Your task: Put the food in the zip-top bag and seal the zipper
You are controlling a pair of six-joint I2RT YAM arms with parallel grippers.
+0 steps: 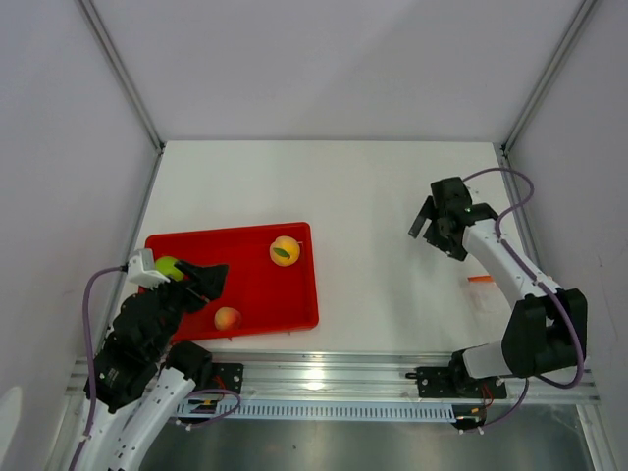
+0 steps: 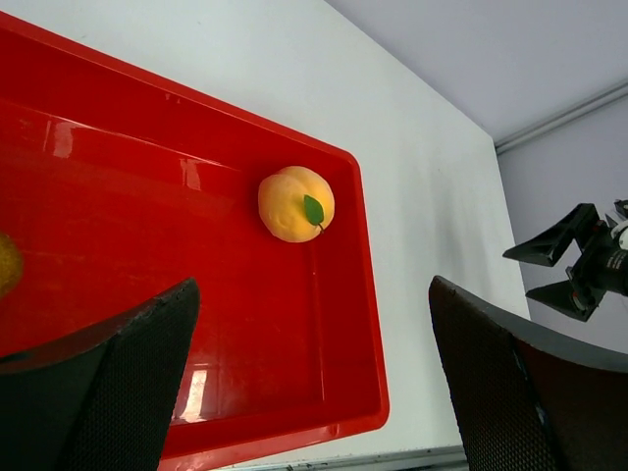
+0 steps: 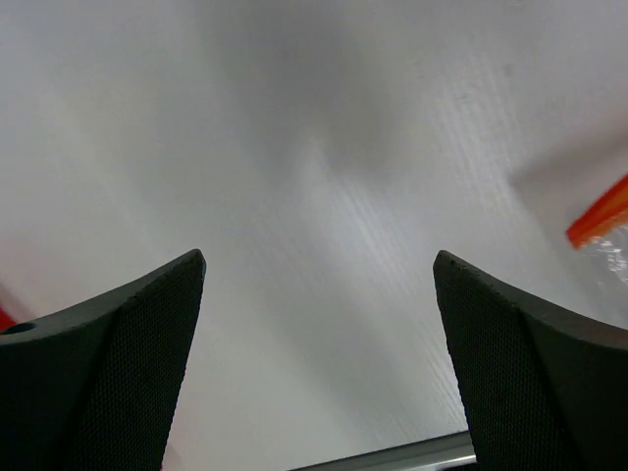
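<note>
In the top view the red tray [image 1: 257,294] holds a yellow fruit [image 1: 284,252] with a leaf, an orange-red fruit [image 1: 227,319], and a green item [image 1: 169,267] partly covered by my left gripper [image 1: 217,282]. That gripper is open above the tray. In the left wrist view the yellow fruit [image 2: 294,204] lies beyond the parted fingers [image 2: 128,388]. My right gripper [image 1: 423,229] hangs open over the white table, to the left of the clear bag [image 1: 483,306] with its orange zipper [image 1: 480,279]. The right wrist view catches the zipper's end [image 3: 595,218] at its right edge; most of the bag lies outside.
The white table [image 1: 358,186] is bare between tray and bag and along the back. Grey walls stand at the back and sides. A metal rail [image 1: 324,373] runs along the front edge. Part of the right arm [image 1: 510,265] passes close beside the bag.
</note>
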